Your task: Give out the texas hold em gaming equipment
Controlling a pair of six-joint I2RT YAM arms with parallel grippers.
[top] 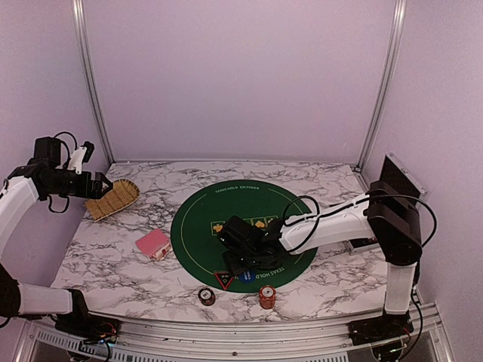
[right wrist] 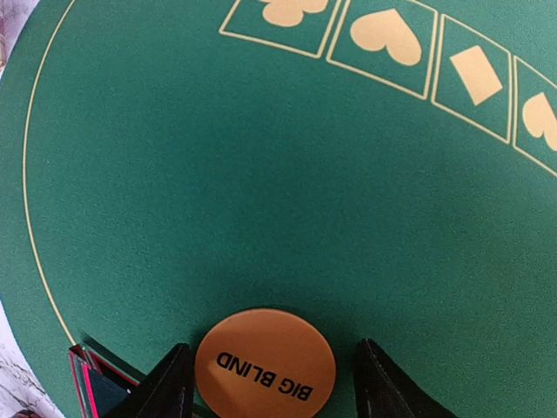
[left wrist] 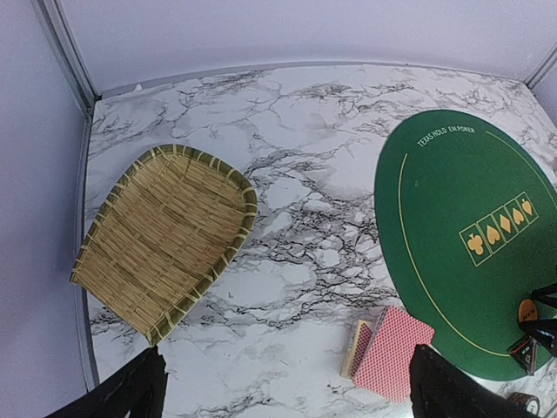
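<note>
An orange BIG BLIND disc (right wrist: 265, 370) lies on the green round poker mat (right wrist: 209, 192). My right gripper straddles it, fingers apart; the left fingertip is close against the disc's edge and a gap shows on the other side. Beside them is a black-and-red triangular marker (right wrist: 103, 387). The top view shows a blue disc (top: 246, 276) partly under the right gripper, which hides the orange disc there. My left gripper is open and empty, high at the left side. A red-patterned card deck (top: 153, 244) rests left of the mat.
A woven basket (top: 113, 199) stands at the back left. One dark chip stack (top: 207, 296) and one red chip stack (top: 267, 296) stand at the front edge. An open case (top: 404, 179) is at the right. Bare marble lies behind the mat.
</note>
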